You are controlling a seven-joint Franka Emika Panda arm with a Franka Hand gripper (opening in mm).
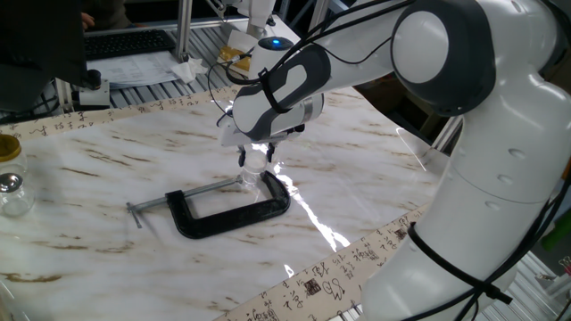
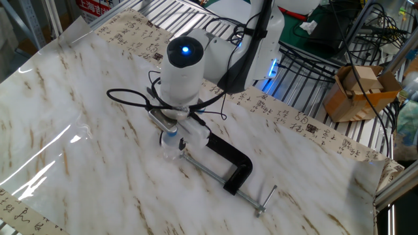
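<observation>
A black C-clamp with a metal screw rod lies on the marble-patterned tabletop. A clear container stands between the rod's end and the clamp's far arm; whether they touch it I cannot tell. Over its top my gripper points down and is open, one dark finger to each side of the rim. In exterior view 2 the clamp reaches out to the right from under the wrist, and part of the clear container shows below. The wrist hides most of the fingers there.
Clear jars, one with a yellow lid, stand at the left edge of exterior view 1. A keyboard and papers lie beyond the table. A cardboard box sits off the table's far side. Much of the tabletop is bare.
</observation>
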